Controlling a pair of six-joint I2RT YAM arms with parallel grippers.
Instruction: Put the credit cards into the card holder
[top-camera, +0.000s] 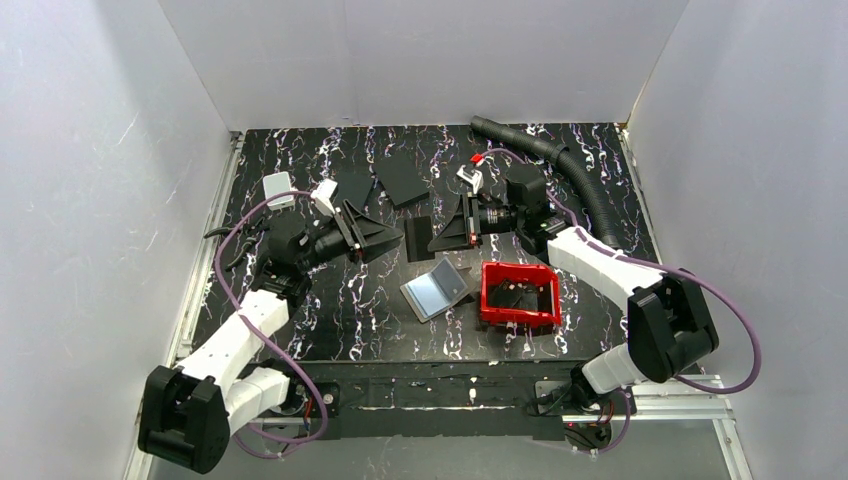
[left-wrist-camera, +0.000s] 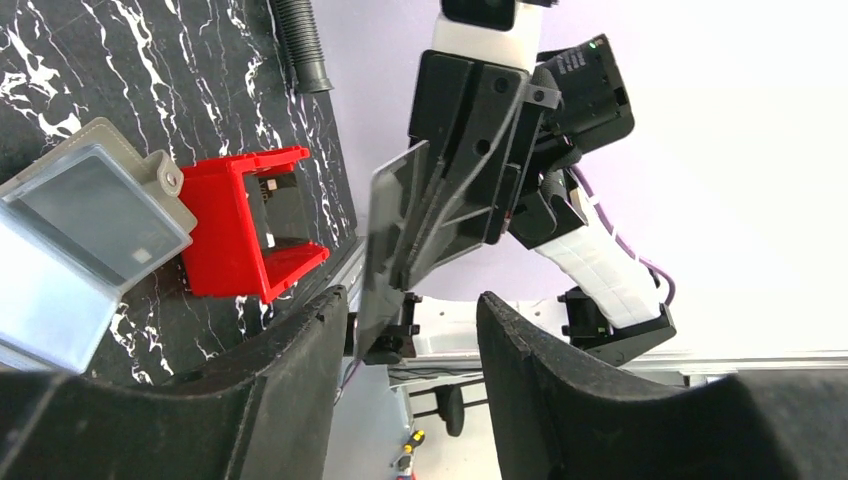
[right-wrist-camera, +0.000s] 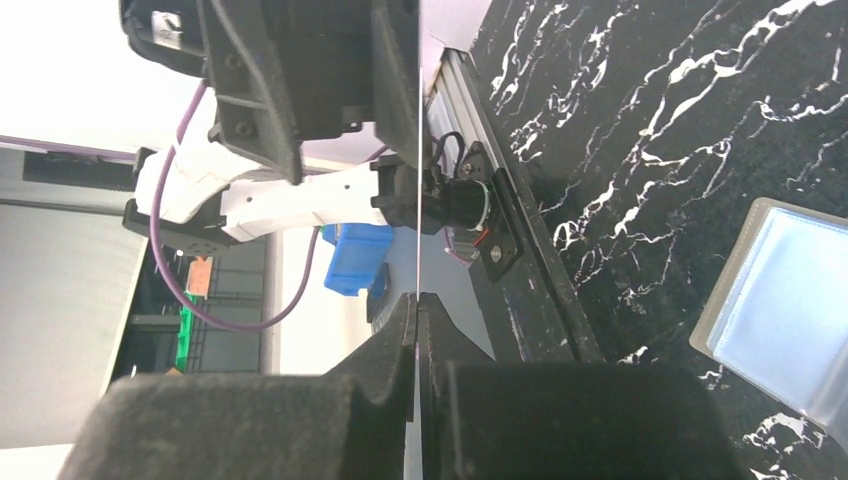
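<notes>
A dark card (top-camera: 419, 239) is clamped in my right gripper, which shows it edge-on as a thin upright line. In the left wrist view the same card (left-wrist-camera: 384, 225) looks grey and glossy. My left gripper is part open; its fingertips are close to the card's free edge, and whether they touch it cannot be told. The card holder (top-camera: 430, 293) lies opened out on the table, nearer the front edge than the card, with clear sleeves. Part of the holder (right-wrist-camera: 790, 300) also shows at the right of the right wrist view.
A red basket (top-camera: 521, 321) with dark items inside stands right of the holder. Behind are black flat boxes (top-camera: 402, 181), a white box (top-camera: 279, 188) and a ribbed hose (top-camera: 575, 172). Table in front of the left arm is clear.
</notes>
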